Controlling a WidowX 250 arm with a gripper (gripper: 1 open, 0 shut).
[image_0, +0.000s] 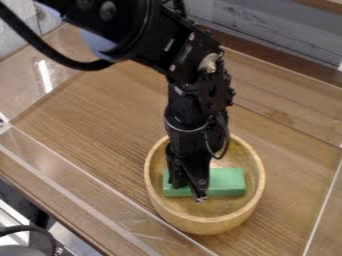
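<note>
A round tan wooden bowl sits on the wooden table at the lower middle. Inside it lies a green rectangular block. My black gripper reaches down from the top left into the bowl, its tips over the left part of the block and hiding some of it. Whether anything is between the fingers is hard to see.
The wooden table is clear to the left of and behind the bowl. A pale ledge or wall runs along the back right. Dark cables show past the table's edge at the lower left.
</note>
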